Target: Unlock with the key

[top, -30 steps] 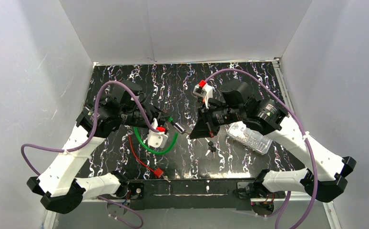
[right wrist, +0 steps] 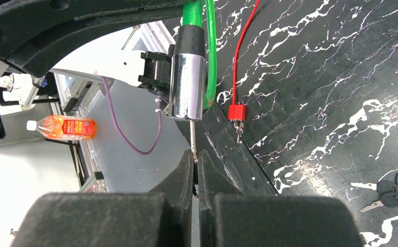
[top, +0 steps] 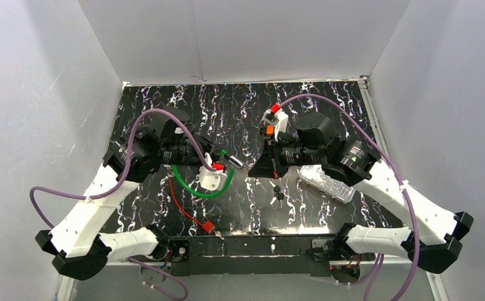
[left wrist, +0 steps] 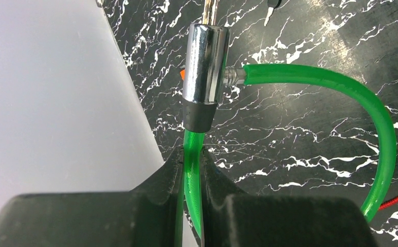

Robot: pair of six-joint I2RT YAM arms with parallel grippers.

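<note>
A chrome lock cylinder [left wrist: 205, 64] with a black collar [right wrist: 190, 40] is joined to a looped green cable [left wrist: 310, 75]. My left gripper is shut on the green cable just behind the collar. Facing it, my right gripper is shut on a thin metal key [right wrist: 193, 135], whose shaft reaches the cylinder's end face. How deep the key sits in the keyhole cannot be told. From above, the lock cylinder [top: 235, 162] spans the short gap between both grippers.
Other keys on a ring [right wrist: 392, 190] lie on the black marbled table. A red padlock [right wrist: 236, 111] on a red cable lies near the front edge. To the right, a clear case [top: 328, 183] rests partly under the right arm. The table's back is clear.
Both grippers and the lock between them have shifted slightly toward the back of the table. Both grips stay the same.
</note>
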